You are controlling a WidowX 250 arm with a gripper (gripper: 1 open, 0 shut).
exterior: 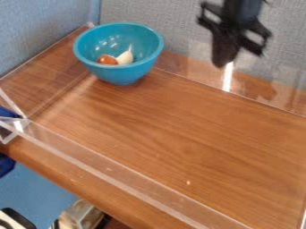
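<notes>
A turquoise bowl point(117, 70) sits at the back left of the wooden surface, holding a small orange item point(107, 60) and a white item point(125, 56). The dark gripper point(232, 40) is raised at the upper right, blurred, to the right of the bowl and apart from it. Its fingertips are too blurred to show whether it is open or shut, and no object is visible in it.
A clear plastic border runs round the wooden surface, with grey fabric walls behind. The middle and right of the surface are clear. A blue object point(7, 114) lies outside the left edge.
</notes>
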